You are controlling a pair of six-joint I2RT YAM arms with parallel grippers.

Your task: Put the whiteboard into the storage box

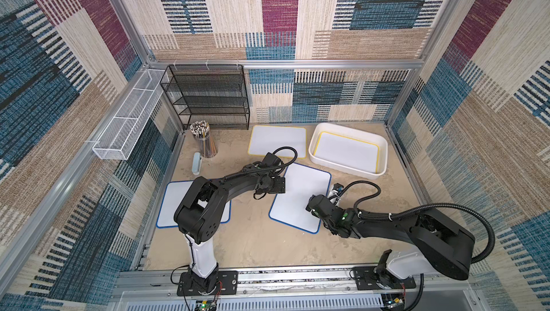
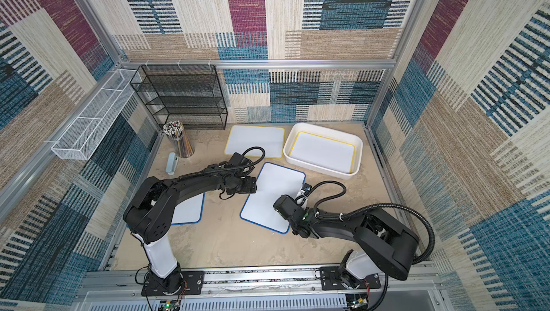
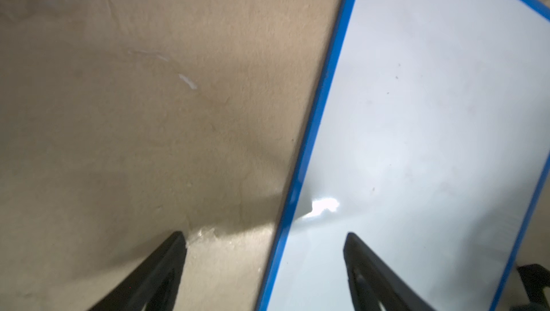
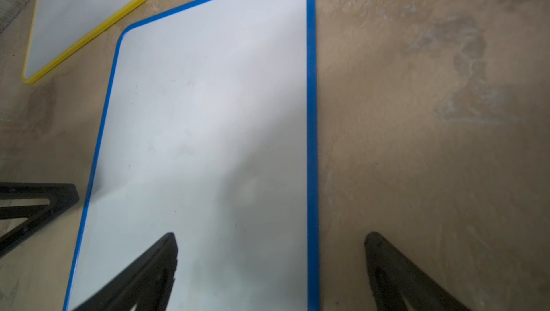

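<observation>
A blue-rimmed whiteboard (image 1: pixel 300 187) lies flat in the middle of the table between my two arms. Over its left edge, my left gripper stands open, one finger above the table and the other above the board. My right gripper is open too, its fingers on either side of the right edge. Neither holds anything; whether the fingertips touch the board or table cannot be told. The white storage box (image 1: pixel 314 155) is at the back right, with a yellow-rimmed whiteboard (image 1: pixel 346 152) lying inside.
Another yellow-rimmed board (image 1: pixel 277 140) lies at the back, left of the box. A second blue-rimmed board (image 1: pixel 172 203) is partly hidden under my left arm. A pen holder (image 1: pixel 207 143), a light-blue stapler-like item (image 1: pixel 196 163) and a black mesh rack (image 1: pixel 209 96) stand at the back left.
</observation>
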